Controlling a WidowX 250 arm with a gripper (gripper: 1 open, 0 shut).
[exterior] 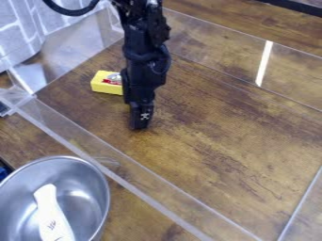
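Observation:
My black gripper [141,111] hangs low over the wooden board inside a clear-walled tray, its fingertips at about floor level, just right of and in front of a small yellow block [105,87] with a red and white top. The arm partly hides the block. The fingers look open, though their dark shapes overlap and any gap is hard to see.
A steel bowl [78,193] holding a white utensil [51,216] stands at the lower left, outside the clear wall. The middle and right of the wooden floor [227,141] are clear. A crumpled grey cloth [25,28] lies at the upper left.

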